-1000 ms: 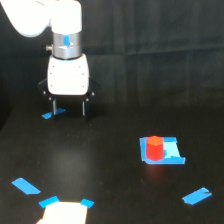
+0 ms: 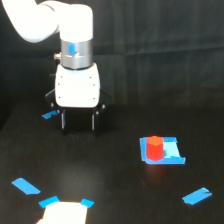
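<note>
A small red six-sided block (image 2: 154,148) rests on a pale square (image 2: 172,150) edged with blue tape, right of the middle of the dark table. My gripper (image 2: 78,121) hangs over the left part of the table, well to the left of the block. Its two dark fingers (image 2: 63,120) stand wide apart, pointing down. Nothing shows between them, so it is open.
Strips of blue tape (image 2: 26,186) mark the table at the left, with another tape piece (image 2: 197,196) at the lower right. A pale object (image 2: 65,213) is cut off by the bottom edge, with blue tape at its corners. The table's middle is bare.
My gripper has moved to the right and lower in the picture, its fingers still apart. The red block and the pale square have not moved.
</note>
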